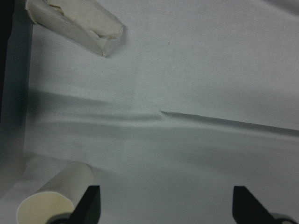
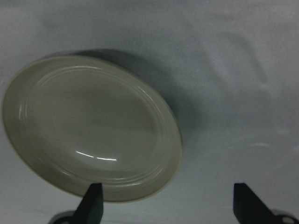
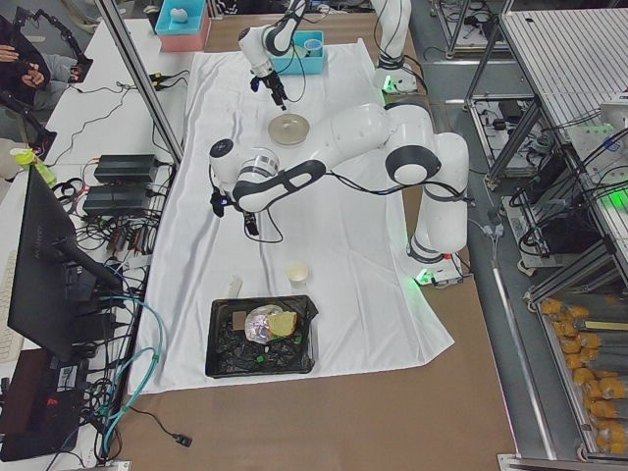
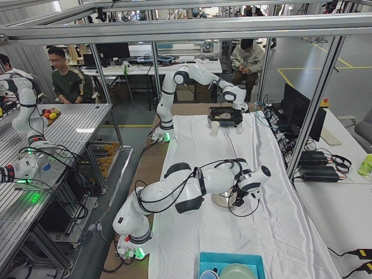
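Note:
My left gripper [image 3: 234, 214] hangs over the cloth, open and empty, short of the pale cup [image 3: 296, 273] and the crumpled white wrapper [image 3: 234, 287]; both also show in the left wrist view, cup [image 1: 67, 189], wrapper [image 1: 79, 28]. My right gripper [image 3: 269, 95] is at the far end, open, above and beside a beige oval-looking plate [image 2: 93, 121], which lies on the cloth [image 3: 287, 130] with nothing in it.
A black tray [image 3: 221, 348] with a bag and yellow item sits at the near end. A blue bin [image 3: 310, 67] with dishes stands at the far end. Monitor and cables line one side. The middle cloth [image 3: 334, 245] is clear.

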